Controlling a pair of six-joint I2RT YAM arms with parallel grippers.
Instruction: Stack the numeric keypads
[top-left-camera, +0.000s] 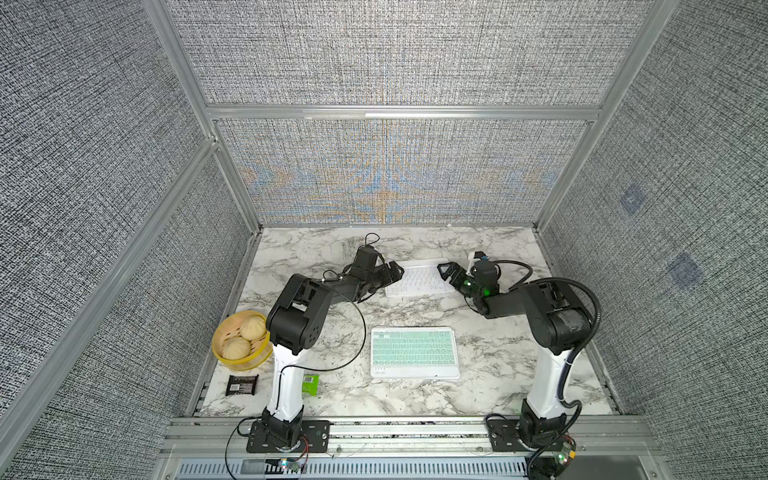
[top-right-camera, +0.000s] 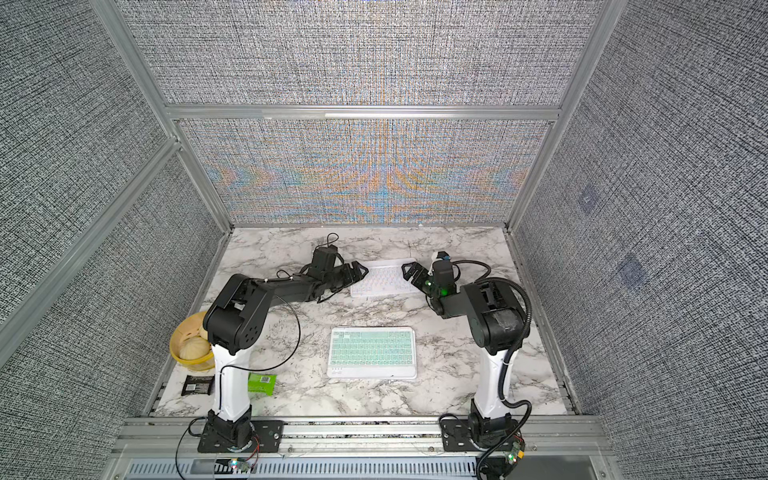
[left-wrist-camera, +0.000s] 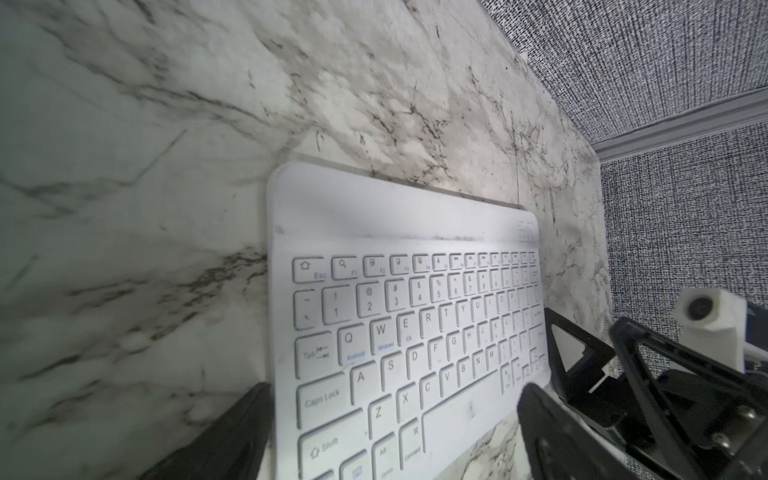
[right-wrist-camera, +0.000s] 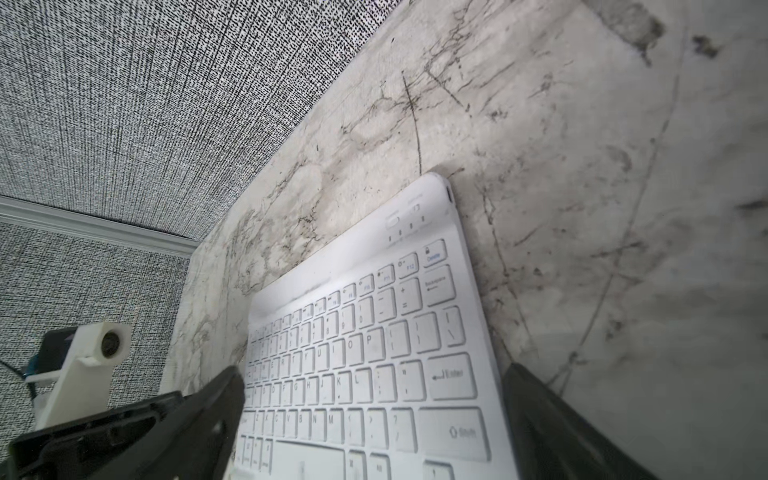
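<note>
A white keyboard (top-left-camera: 421, 277) lies toward the back of the marble table, its far edge close to the surface. My left gripper (top-left-camera: 397, 272) is at its left end and my right gripper (top-left-camera: 445, 270) at its right end. Both are open. In the left wrist view, dark fingers (left-wrist-camera: 232, 428) stand apart with the keyboard's left part between them. Likewise, the right wrist view has parted fingers (right-wrist-camera: 552, 424) around the right end; whether they touch it cannot be told. A second keyboard (top-left-camera: 414, 352), white with mint-green keys, lies flat nearer the front.
On the left stand a yellow steamer basket (top-left-camera: 220, 356) with buns, a dark packet (top-left-camera: 241, 385) and a green packet (top-left-camera: 310, 385) by the left arm. Bare marble separates the two keyboards. Free table lies right of the green-keyed one.
</note>
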